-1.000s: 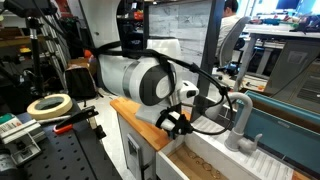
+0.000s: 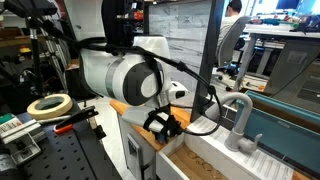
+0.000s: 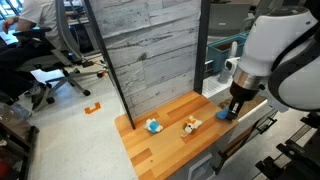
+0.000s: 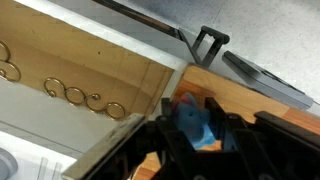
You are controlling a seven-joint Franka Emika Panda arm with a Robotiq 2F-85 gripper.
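My gripper (image 2: pixel 163 130) is low over the wooden countertop, at the edge beside the open drawer (image 2: pixel 205 166). In the wrist view a blue object (image 4: pixel 192 124) with a pale reddish part lies between the dark fingers of the gripper, partly hidden by them. The blue object (image 3: pixel 226 136) also shows under the gripper in the second exterior view. Whether the fingers touch it cannot be made out. Farther along the wood stand a small blue-and-white item (image 3: pixel 153 126) and a small whitish-orange item (image 3: pixel 191 125).
Curved brass-coloured pieces (image 4: pixel 76 96) are fixed or lying on the drawer's wooden floor. A grey faucet (image 2: pixel 237 112) rises to the right of the arm. Dark handles (image 4: pixel 208 44) stick out from the front. A tall panel (image 3: pixel 155 45) stands behind the countertop.
Over the last second my gripper has moved left in exterior view 1 and lowered slightly toward the wood. The drawer has not moved.
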